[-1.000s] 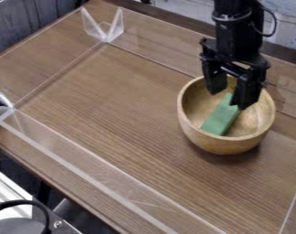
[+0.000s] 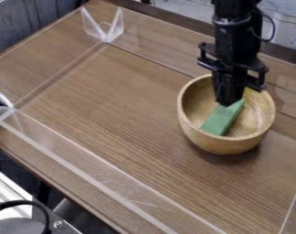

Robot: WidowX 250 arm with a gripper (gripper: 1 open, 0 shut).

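A wooden bowl (image 2: 199, 135) sits on the right half of the table, with a green oblong object (image 2: 221, 117) lying inside it. My black gripper (image 2: 227, 92) is over the back part of the bowl, its tips low near the far end of the green object and partly hiding it. The gripper looks shut; I cannot see anything held between its fingers.
The wooden tabletop (image 2: 101, 137) is clear on the left and in front. Clear plastic pieces stand at the back left and left edge. Dark cables and white items lie beyond the lower left edge.
The gripper has shifted a little left within the bowl, and its fingers appear closer together. The green object remains in the bowl.
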